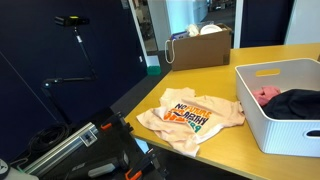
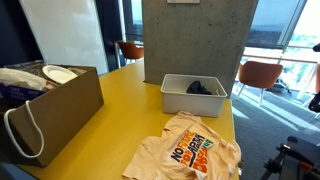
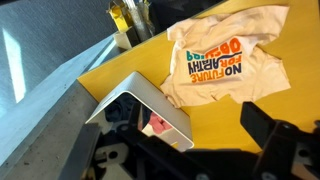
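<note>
A peach-coloured shirt (image 1: pixel 190 120) with orange, black and green lettering lies crumpled on the yellow table near its front edge. It also shows in the wrist view, upper right of centre, as a spread cloth (image 3: pixel 225 58). A white bin (image 1: pixel 285 130) stands right of it in exterior view 1, with a dark cloth (image 1: pixel 295 103) and a pink cloth (image 1: pixel 265 95) inside. My gripper is above the table in the wrist view, its black fingers (image 3: pixel 268 135) wide apart and no object visibly between them. Neither exterior view shows the fingers clearly.
A brown cardboard box (image 2: pixel 60 110) full of items stands on the table, away from the shirt. Beside the bin, a grey pillar (image 2: pixel 195 50) rises. Much of the table (image 2: pixel 125 120) between box and shirt is bare.
</note>
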